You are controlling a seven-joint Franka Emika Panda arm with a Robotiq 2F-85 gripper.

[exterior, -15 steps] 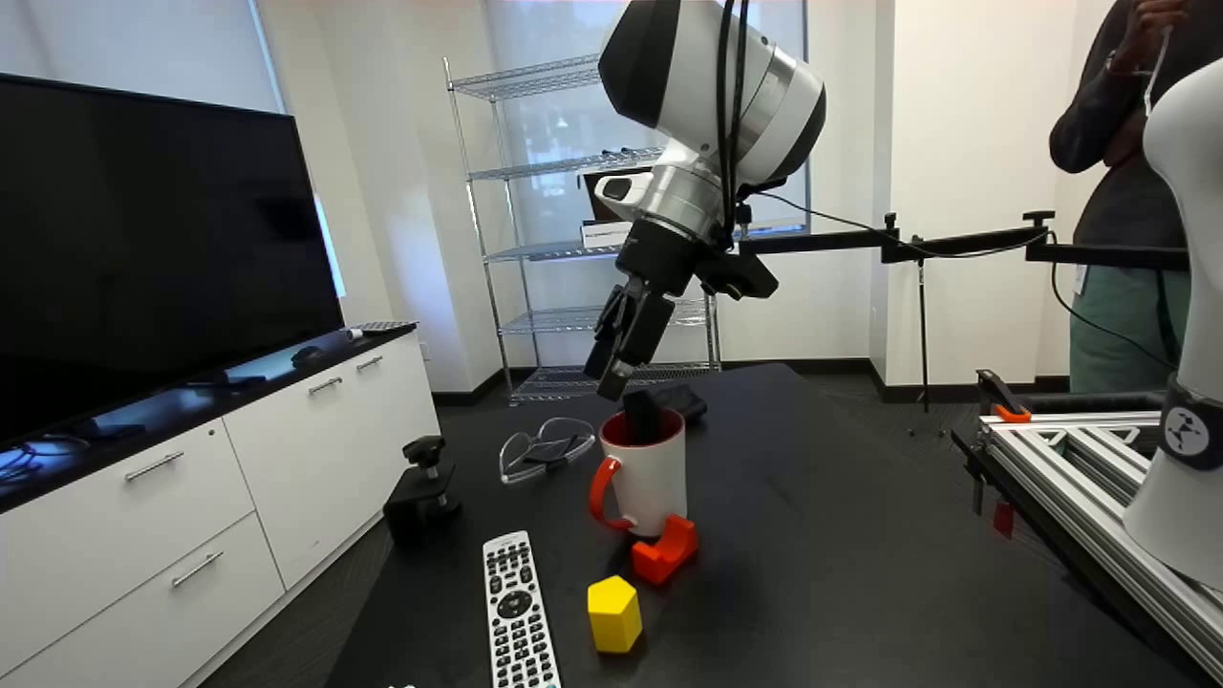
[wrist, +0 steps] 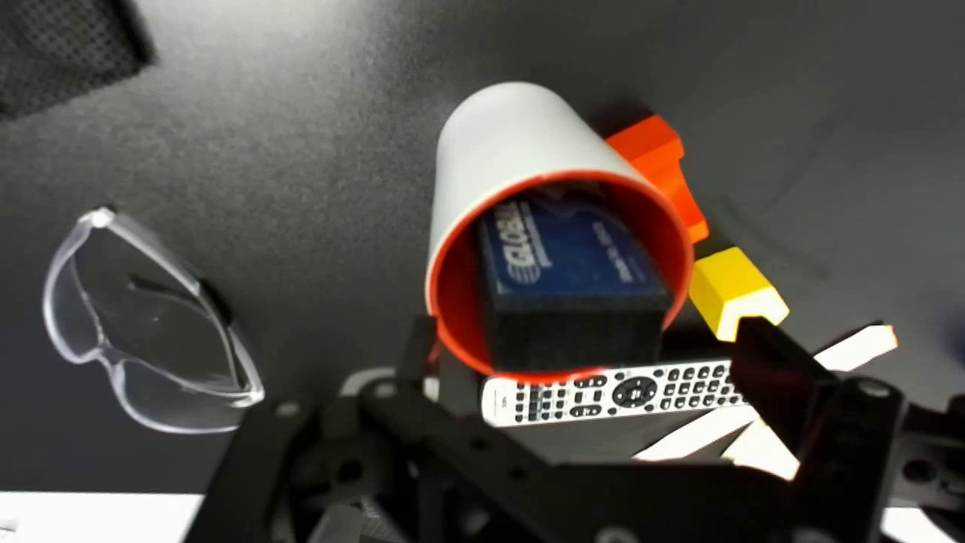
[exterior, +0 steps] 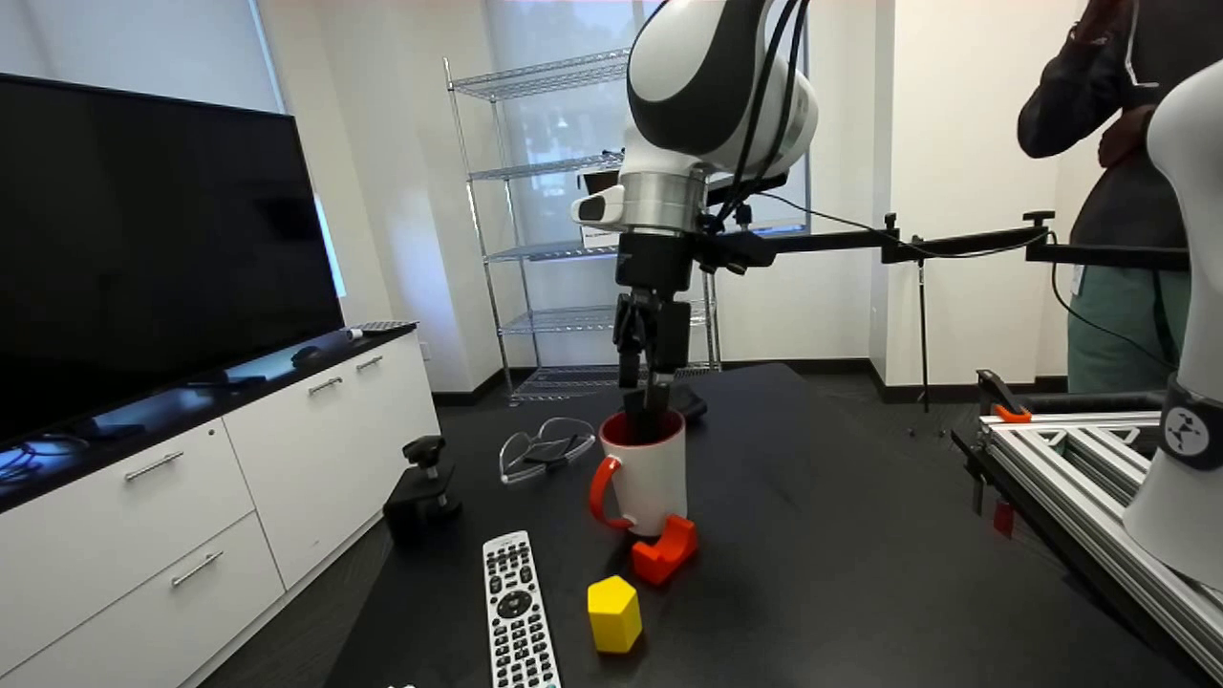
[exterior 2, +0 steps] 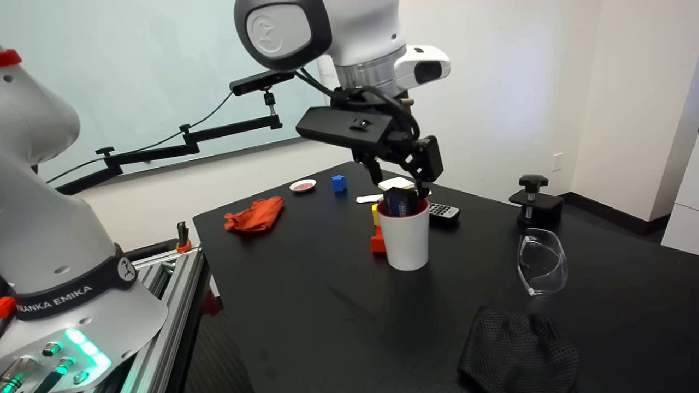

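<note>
A white mug [exterior: 658,487] with a red inside and red handle stands upright on the dark table. Inside it sits a dark blue box [wrist: 574,249] with white lettering, its end sticking up past the red rim. My gripper is open, its fingers [wrist: 769,366] spread wide to either side of the box's raised end in the wrist view. From the second exterior view the gripper [exterior 2: 401,180] hangs just over the mug's mouth. I cannot tell whether a finger touches the box.
Close by the mug lie an orange-red block [exterior: 665,550], a yellow block [exterior: 614,615] and a remote [exterior: 521,613]. Clear glasses [exterior 2: 542,262], a black mesh cloth [exterior 2: 517,350] and a black clamp [exterior 2: 537,203] stand farther off. An orange cloth [exterior 2: 255,215] lies near one edge. Much of the table is bare.
My gripper has swung from a tilted pose beside the mug to a more upright one, lower and over its mouth. The mug and blocks have stayed put.
</note>
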